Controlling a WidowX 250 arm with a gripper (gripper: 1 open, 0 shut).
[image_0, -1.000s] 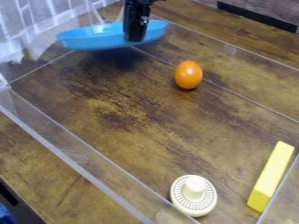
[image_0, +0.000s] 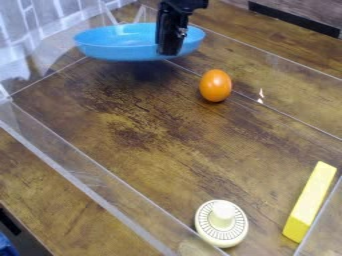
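Observation:
A blue shallow bowl or plate (image_0: 114, 43) is at the top left, raised above the wooden table, with a shadow beneath it. My black gripper (image_0: 170, 42) is at its right part, pointing down and shut, apparently on the bowl's rim; the contact itself is hard to make out. An orange ball (image_0: 215, 85) rests on the table below and to the right of the bowl.
A white round knob-like object (image_0: 222, 223) lies near the front, with a yellow block (image_0: 309, 202) to its right. Clear plastic walls run along the left and right. The middle of the table is clear.
My gripper and the blue bowl have moved a little to the right and slightly downward in the view. The objects on the table have stayed put.

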